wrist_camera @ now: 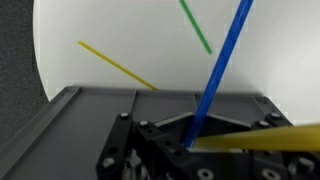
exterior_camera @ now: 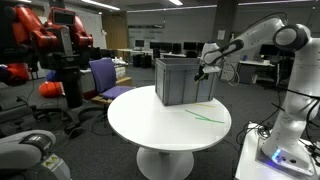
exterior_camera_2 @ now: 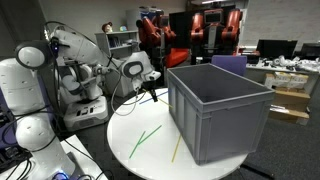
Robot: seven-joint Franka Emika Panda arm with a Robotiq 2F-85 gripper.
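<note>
My gripper (exterior_camera: 205, 73) is raised beside the top of a large grey box (exterior_camera: 184, 84). In the wrist view the gripper is shut on a thin blue stick (wrist_camera: 222, 62) and a yellow stick (wrist_camera: 265, 138), which cross near its fingertips. The blue stick slants away toward the table; the yellow one runs out sideways. On the white table lie two green sticks (exterior_camera_2: 137, 147) and another yellow stick (exterior_camera_2: 177, 149), the latter close to the box. What lies inside the box is hidden.
The open grey box (exterior_camera_2: 220, 90) stands at one side of the round white table (exterior_camera: 150, 120) and its tall walls block that side. Much of the tabletop is bare. A purple chair (exterior_camera: 105, 78) is behind the table.
</note>
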